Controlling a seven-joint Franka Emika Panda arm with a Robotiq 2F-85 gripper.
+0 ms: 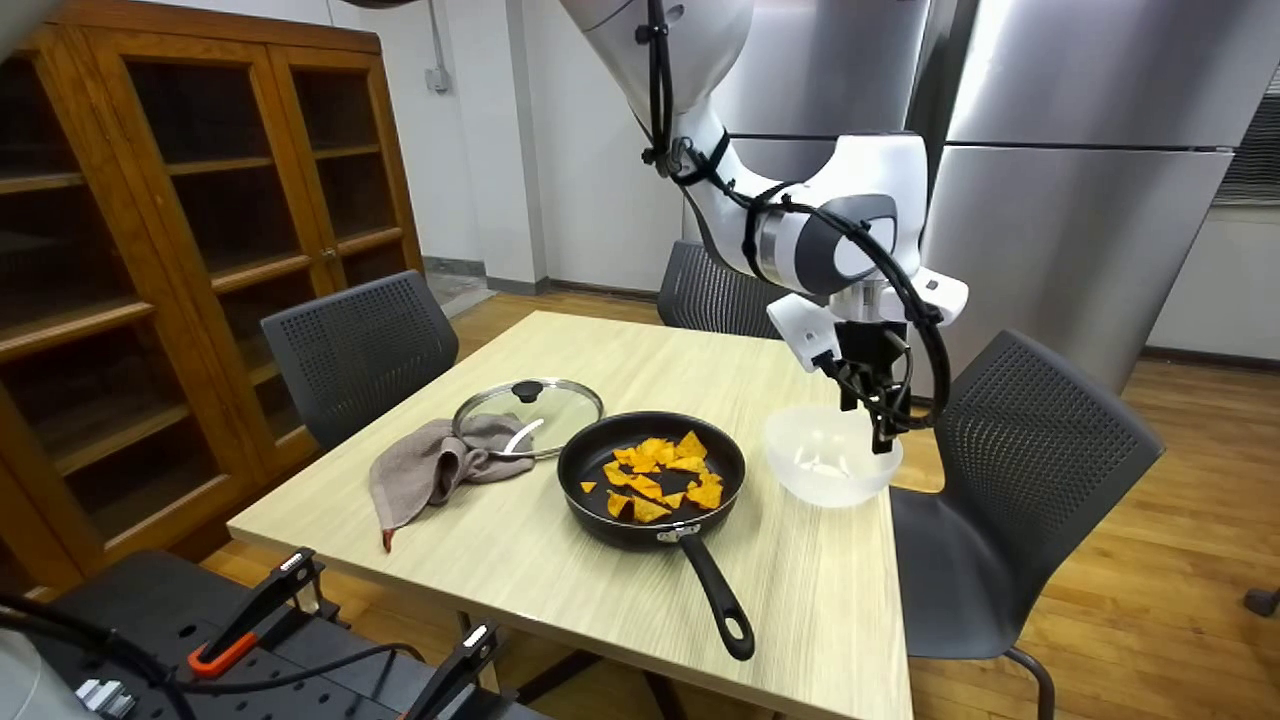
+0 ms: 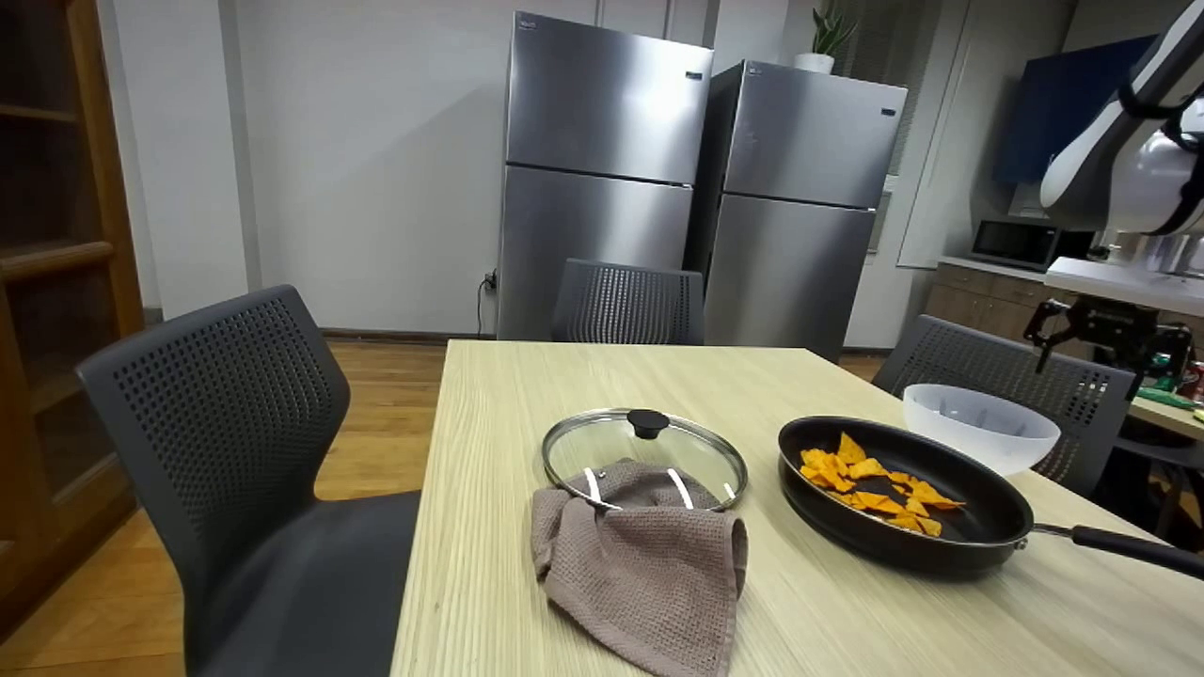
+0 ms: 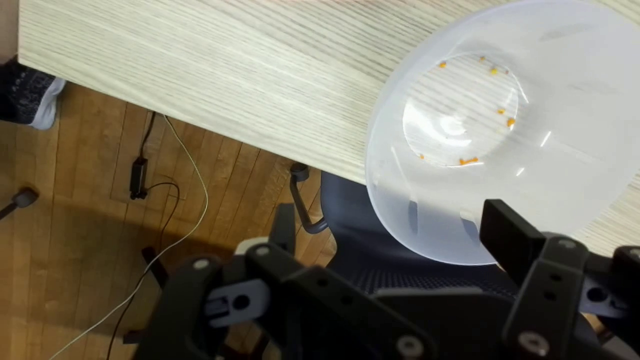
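Observation:
A translucent white bowl (image 1: 828, 462) stands upright at the table's right edge, with only small orange crumbs (image 3: 468, 161) on its bottom in the wrist view. My gripper is open above the bowl's outer side, its fingers spread wide and nothing between them. In exterior view 1 the gripper (image 1: 866, 414) overlaps the bowl's far-right rim; in exterior view 2 the gripper (image 2: 1089, 361) hangs above and behind the bowl (image 2: 976, 423). Orange chips (image 1: 654, 474) lie in the black frying pan (image 1: 588, 510), left of the bowl.
A glass lid (image 2: 643, 451) rests on a crumpled brown towel (image 2: 655, 575) left of the pan. The pan's handle (image 1: 716, 594) points toward the near table edge. A dark chair (image 1: 1020, 468) stands close behind the bowl. The table's far part is bare.

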